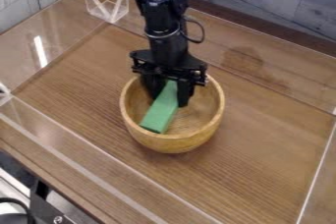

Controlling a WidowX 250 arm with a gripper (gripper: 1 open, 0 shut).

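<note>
A yellow-orange bowl (195, 136) sits on the wooden table, a little below the middle of the view. In it a green block (157, 116) stands slanted, its lower end toward the front left. My black gripper (168, 84) reaches down from the top of the view over the bowl's back part and is shut on the upper end of the green block. The fingertips are partly hidden by the block and the gripper's body.
The wooden table (262, 169) is clear to the right and at the front left. Its left edge runs diagonally, with dark space beyond it. A pale wall stands at the back.
</note>
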